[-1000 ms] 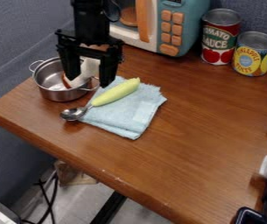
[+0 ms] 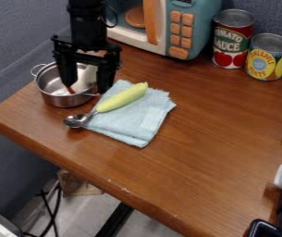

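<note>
My black gripper [image 2: 86, 69] is lowered over a small steel pot [image 2: 52, 96] at the left of the wooden table, its fingers partly inside or just above the pot around a pale object that is mostly hidden. Whether it grips that object is unclear. A spoon's yellow handle [image 2: 122, 97] lies on a folded light-blue cloth [image 2: 137, 127] to the right of the pot. The spoon's metal bowl [image 2: 78, 119] rests at the cloth's left edge.
A toy microwave [image 2: 185, 28] stands at the back, with a tomato sauce can [image 2: 231, 42] and a yellow can [image 2: 265, 62] to its right. A dark object [image 2: 264, 227] lines the right edge. The table's right middle is clear.
The gripper has shifted slightly left and down toward the pot. The cloth and spoon have stayed in place.
</note>
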